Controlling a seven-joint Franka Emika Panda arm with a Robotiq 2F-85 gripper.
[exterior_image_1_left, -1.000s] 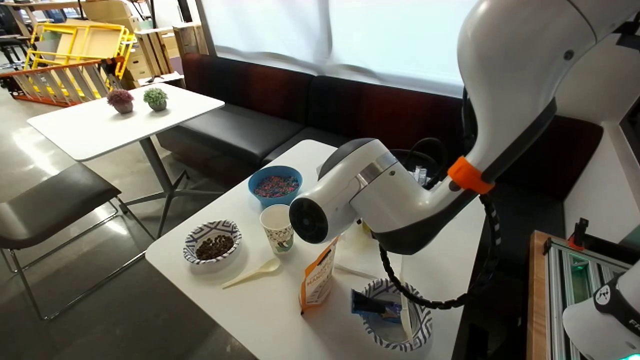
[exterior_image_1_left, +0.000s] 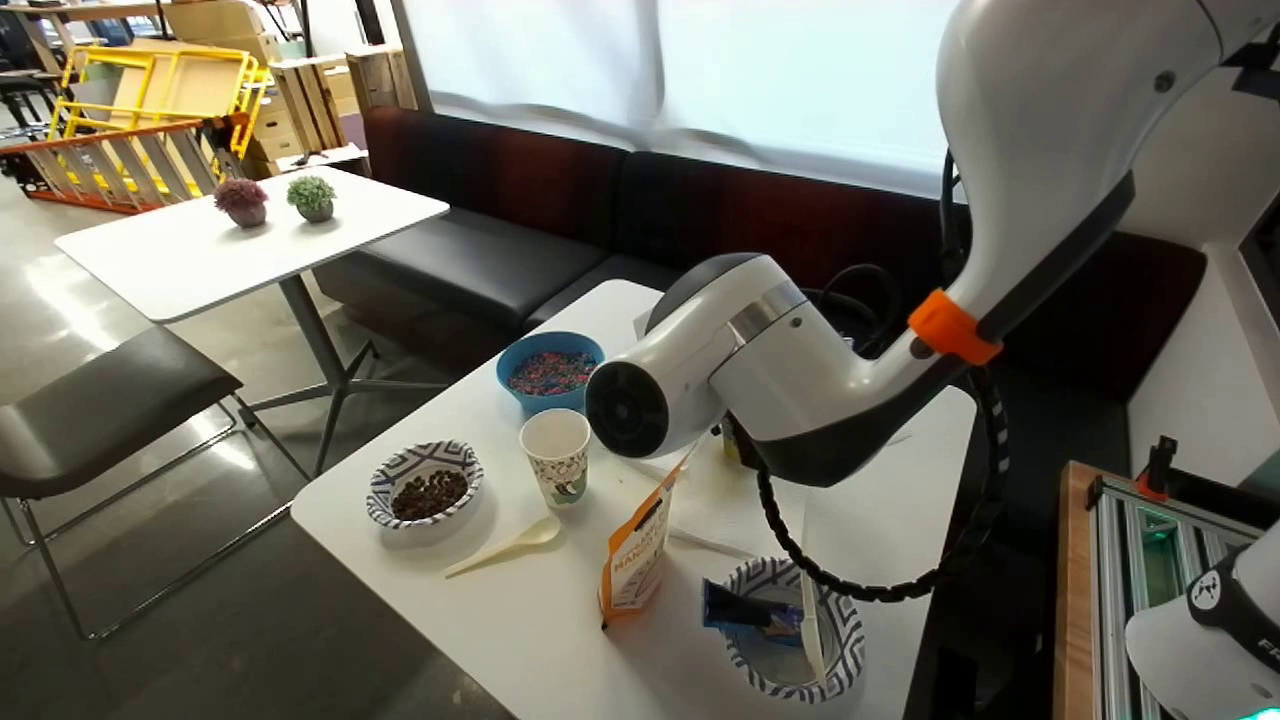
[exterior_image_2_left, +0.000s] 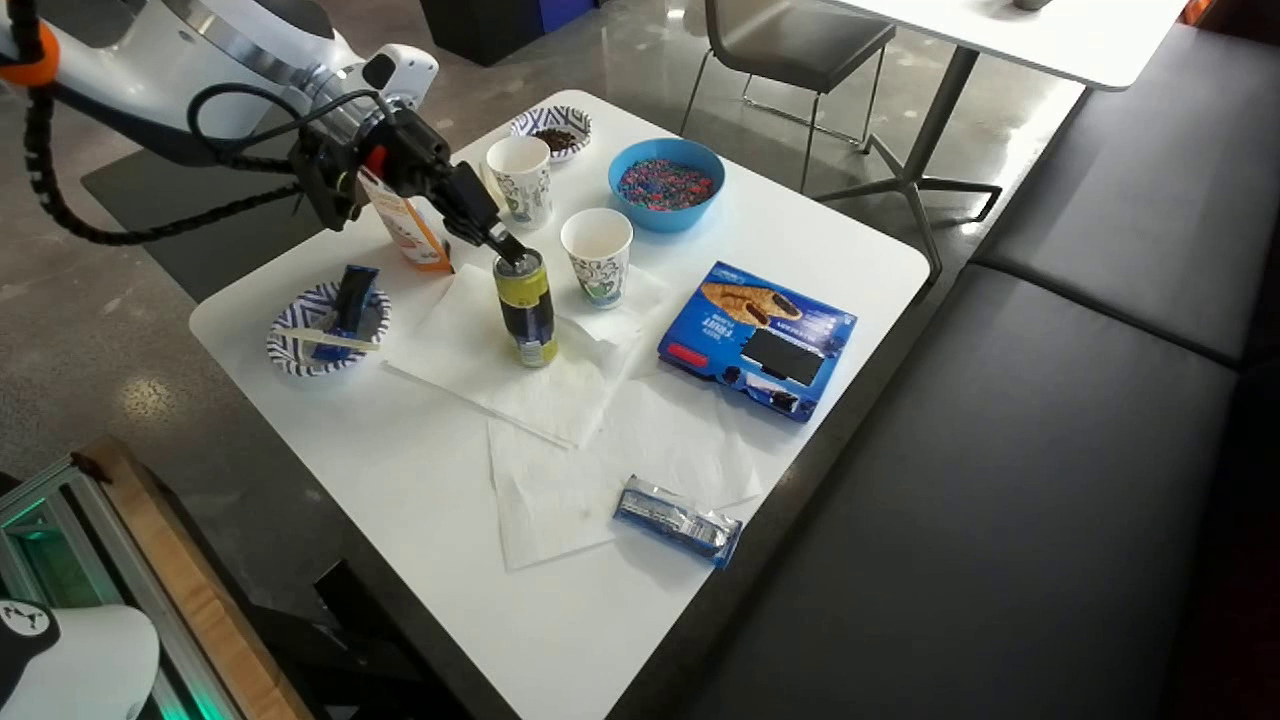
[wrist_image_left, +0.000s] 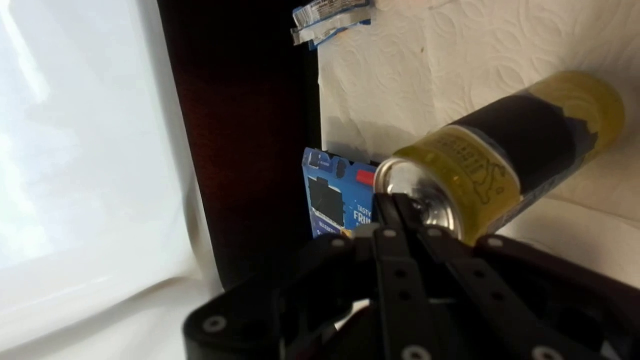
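A yellow and dark can (exterior_image_2_left: 528, 314) stands upright on white paper towels (exterior_image_2_left: 468, 358), near the middle of the table. My gripper (exterior_image_2_left: 516, 257) comes down at a slant from the upper left, its fingertips at the can's top. In the wrist view the fingers are shut together, and the silver lid of the can (wrist_image_left: 510, 150) lies right behind the tips (wrist_image_left: 393, 207). Nothing shows between them. Whether the tips touch the lid or its tab, I cannot tell. The arm hides most of the can in exterior view 1.
Close around the can stand two paper cups (exterior_image_2_left: 597, 256), an orange and white pouch (exterior_image_2_left: 414, 232) and a blue snack box (exterior_image_2_left: 761, 342). Farther out are a blue bowl (exterior_image_2_left: 696, 218), patterned bowls (exterior_image_2_left: 377, 314) and a wrapped bar (exterior_image_2_left: 678, 521). The table's near corner in exterior view 2 is clear.
In exterior view 1 the arm has shifted slightly right, its wrist end rising a little. The objects on the table look unmoved.
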